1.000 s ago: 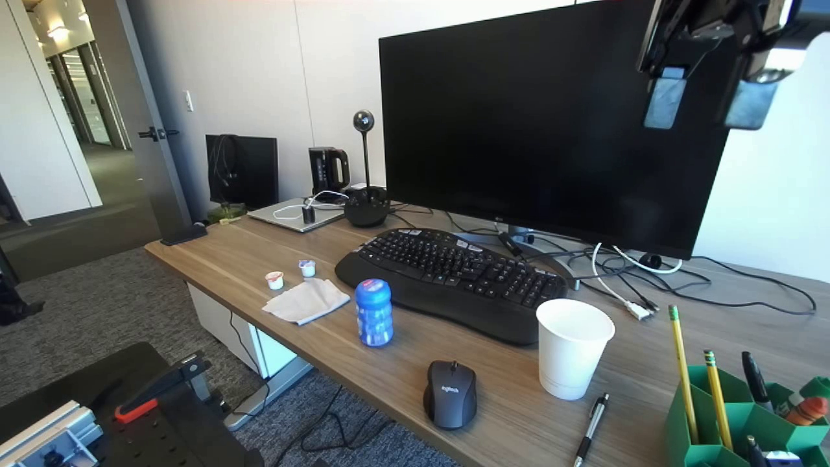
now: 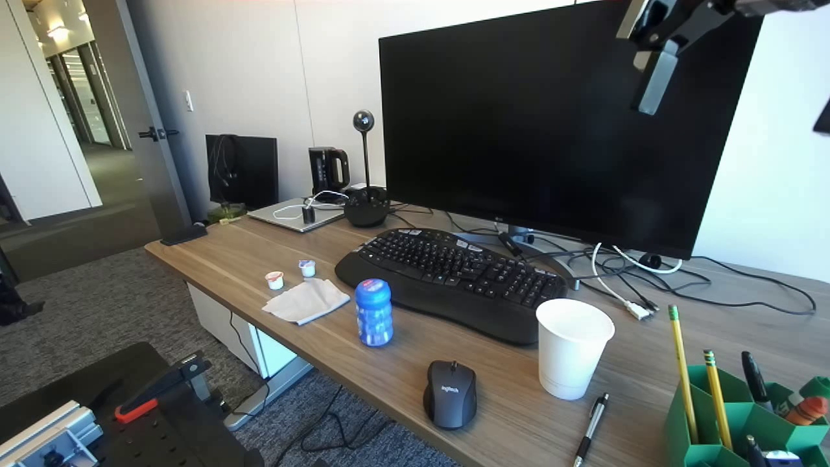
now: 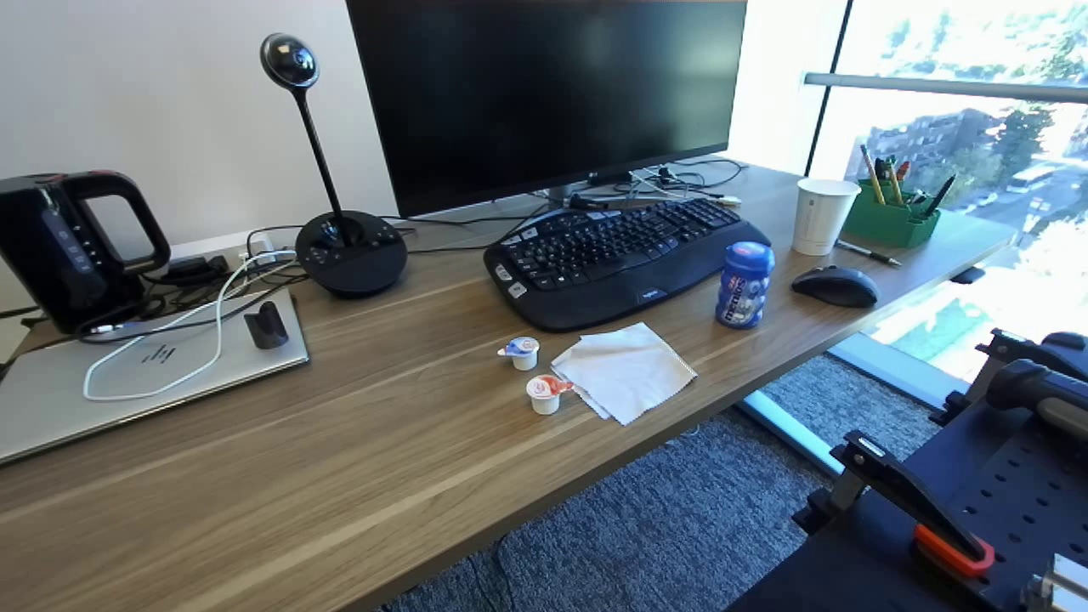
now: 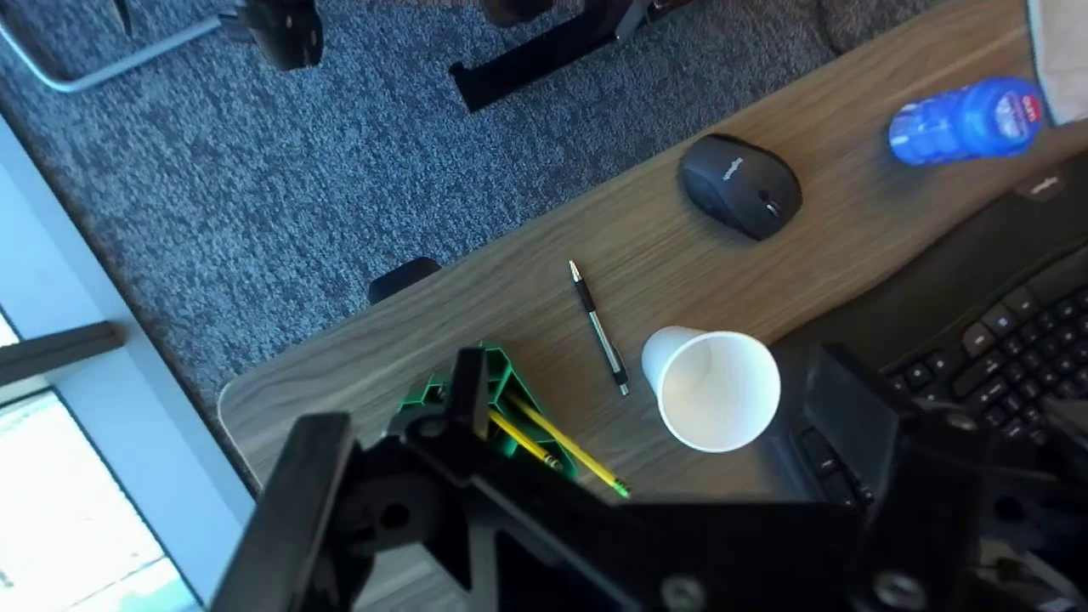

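High over the right part of the desk, my gripper stands open, its two dark fingers wide apart with nothing between them. One finger (image 2: 657, 82) shows in front of the monitor in exterior view 1. Below, in the wrist view, an upright white paper cup (image 4: 719, 393) appears between the fingers, well beneath them. A pen (image 4: 599, 328) lies beside the cup. The left finger partly hides the green pencil holder (image 2: 679, 432), which holds pencils and markers. A black mouse (image 2: 450, 395) and a blue gum bottle (image 2: 374, 312) stand farther along the desk.
A black keyboard (image 3: 632, 260) lies before the large monitor (image 2: 537, 132), with loose cables behind. A folded cloth (image 3: 624, 373) and two creamer cups (image 3: 545, 397) sit near the front edge. Bare desk (image 3: 408, 449) stretches left of them; a laptop (image 3: 153, 372) lies beyond.
My gripper has turned and moved in exterior view 1: both fingers showed side by side, and now one shows clearly, a little farther left and higher. Objects on the desk have stayed put.
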